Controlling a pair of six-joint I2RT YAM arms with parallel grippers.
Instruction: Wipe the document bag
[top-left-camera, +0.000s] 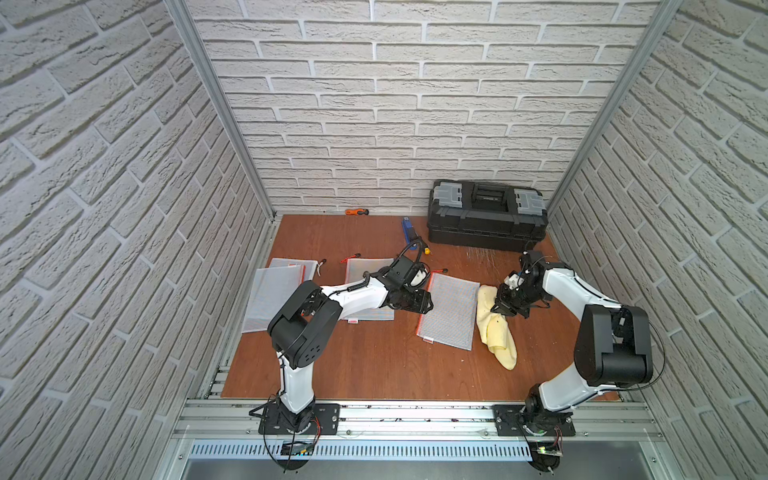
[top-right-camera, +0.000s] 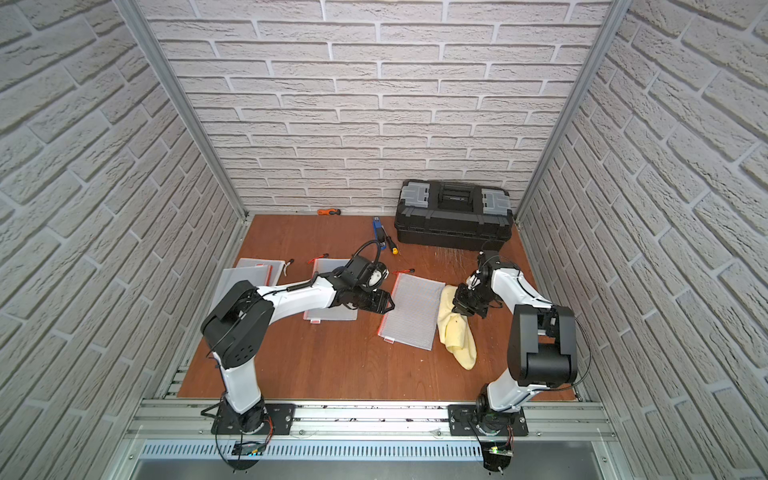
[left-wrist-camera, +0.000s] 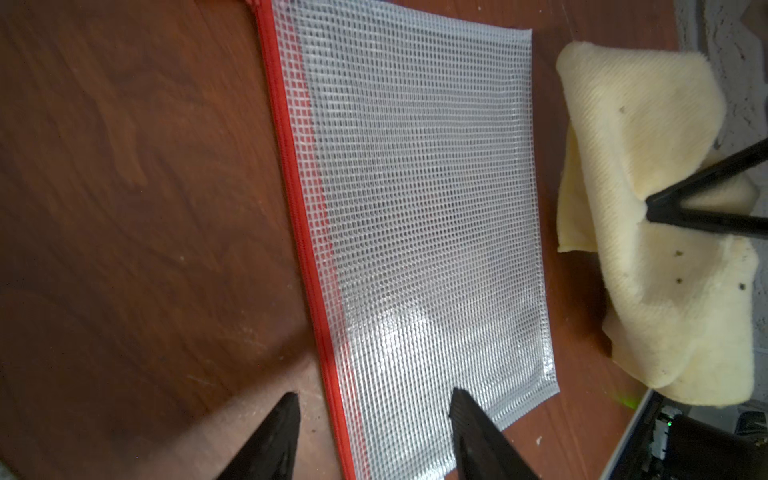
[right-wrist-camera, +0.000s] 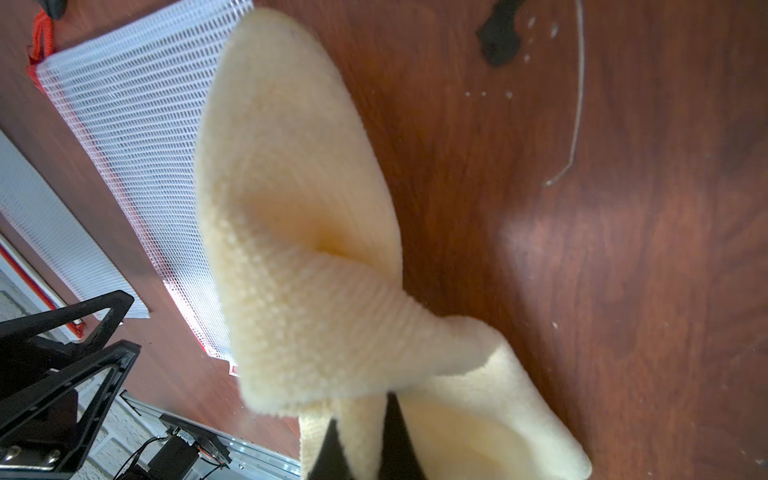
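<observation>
A white mesh document bag (top-left-camera: 450, 313) with a red zip edge lies flat between the arms. My left gripper hovers over its red-zipped side (left-wrist-camera: 304, 232), fingers apart and nothing between them. To the bag's right hangs a bunched, pale yellow cloth (right-wrist-camera: 304, 320). My right gripper (top-left-camera: 501, 307) is shut on the cloth's middle, a fold of it pinched between the fingers. Loose ends of the cloth (top-right-camera: 456, 332) droop on both sides, close to the bag's right edge. In the right wrist view the cloth hides part of the bag (right-wrist-camera: 152, 136).
Another mesh bag (top-left-camera: 370, 314) lies partly under my left arm, and more bags (top-left-camera: 273, 300) overlap at the far left. A black toolbox (top-left-camera: 488, 212) stands at the back right. Small tools, including an orange-handled one (top-left-camera: 357, 212), lie behind. The front middle of the table is clear.
</observation>
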